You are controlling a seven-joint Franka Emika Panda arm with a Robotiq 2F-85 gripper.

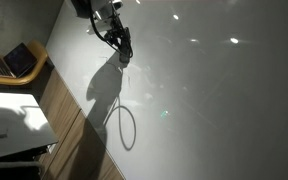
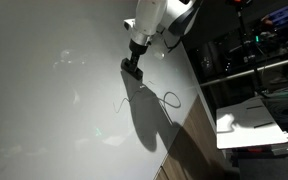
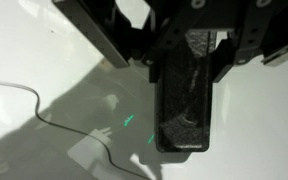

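My gripper is shut on a black oblong block that looks like a whiteboard eraser. It is held over a large white board. A wavy dark line runs on the board to the left of the block in the wrist view. Small green marks lie just left of the block's far end. In exterior view 1 the block is at the upper left of the board, and the green mark is below and right of it. Whether the block touches the board cannot be told.
The arm casts a dark shadow with a loop on the board. Wooden panels, a white table and a chair with a laptop lie beyond the board's left edge. The board's right side is clear.
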